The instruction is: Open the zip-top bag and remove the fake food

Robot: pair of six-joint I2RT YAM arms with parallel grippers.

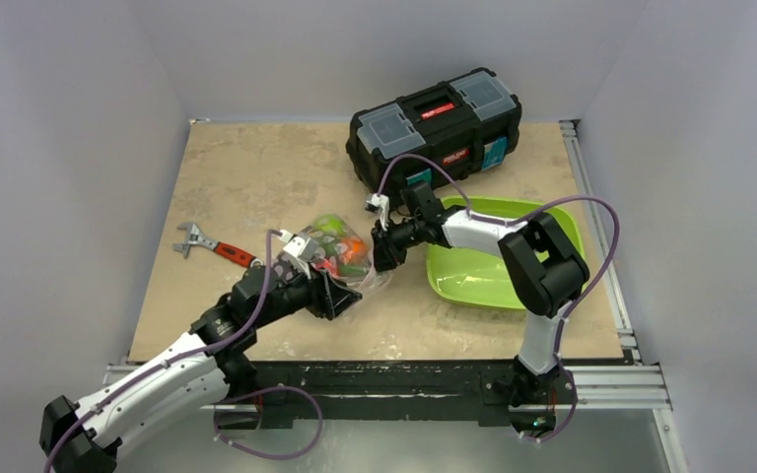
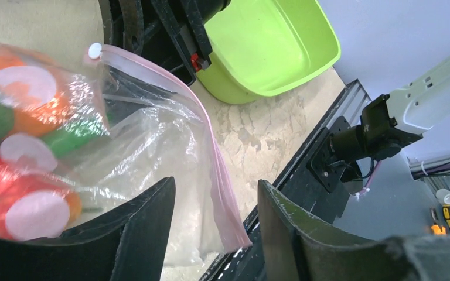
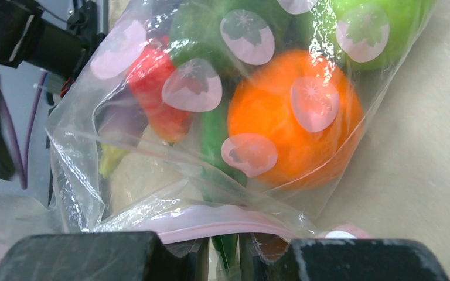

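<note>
The clear zip bag (image 1: 327,242) of fake food lies mid-table, its pink-edged mouth toward the right. Through the film in the right wrist view show an orange piece (image 3: 293,123), a red one (image 3: 161,93) and green ones. In the left wrist view, my left gripper is open, its fingers on either side of the mouth's near corner (image 2: 228,225). At the far end of the mouth, by a white zip slider (image 2: 95,51), is my right gripper. Its pads are slightly apart, the pink zip edge (image 3: 222,221) just before them.
An empty green bin (image 1: 473,278) stands to the right, partly under the right arm. Behind is a black toolbox (image 1: 434,123); a red-handled wrench (image 1: 222,248) lies at the left. The back left of the table is clear.
</note>
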